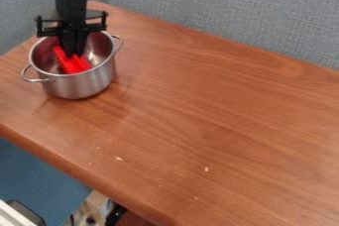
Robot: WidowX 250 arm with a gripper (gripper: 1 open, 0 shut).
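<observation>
A steel pot (90, 82) with two wire handles stands near the left end of the wooden table. A red object (74, 63) lies inside it. My black gripper (70, 48) reaches down into the pot from above, right at the red object. Its fingertips are hard to make out against the dark body and the pot's interior, so I cannot see whether anything is between them.
The wooden table (225, 121) is clear to the right and in front of the pot. A grey wall stands behind it. The table's left edge drops to a blue floor (34, 170).
</observation>
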